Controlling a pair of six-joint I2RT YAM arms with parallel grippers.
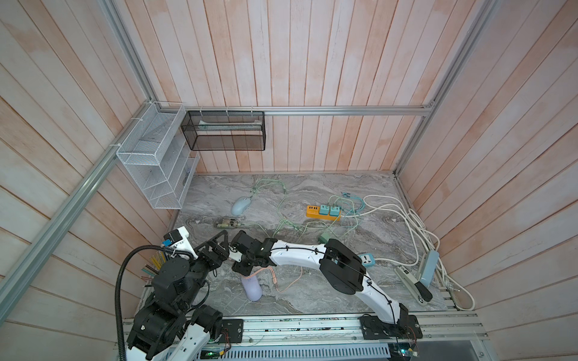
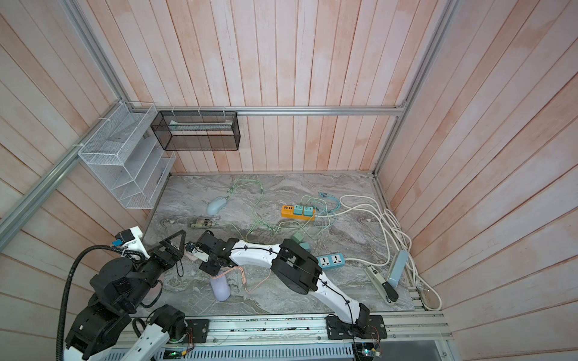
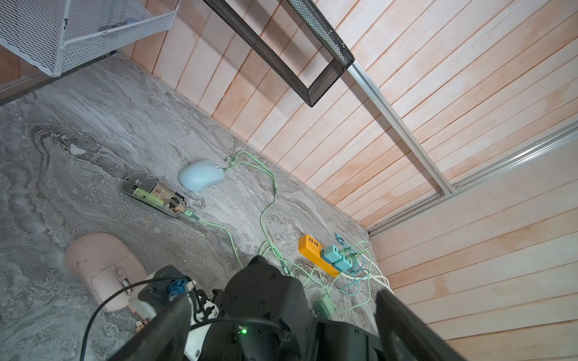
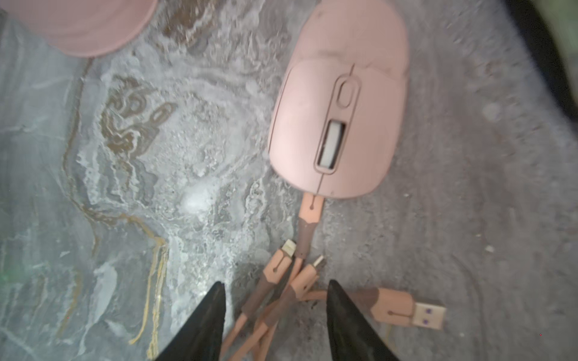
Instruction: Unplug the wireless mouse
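The pink wireless mouse point(image 4: 337, 120) lies on the marble table with an orange cable plug point(image 4: 310, 210) in its front; several loose connectors point(image 4: 277, 267) lie just below it. My right gripper hangs low over these connectors, its fingertips apart, short of the plug. In the left wrist view the pink mouse point(image 3: 105, 270) is at lower left, beside the right arm's wrist. My left gripper point(image 1: 219, 243) is raised at the table's left side, open with nothing visible between its fingers.
A blue mouse point(image 3: 198, 174) and a clear mouse point(image 3: 153, 192) lie behind. An orange power strip point(image 1: 313, 211) and tangled cables fill the middle and right. A lavender mouse point(image 1: 253, 291) lies at the front; wire baskets point(image 1: 222, 144) hang at the back.
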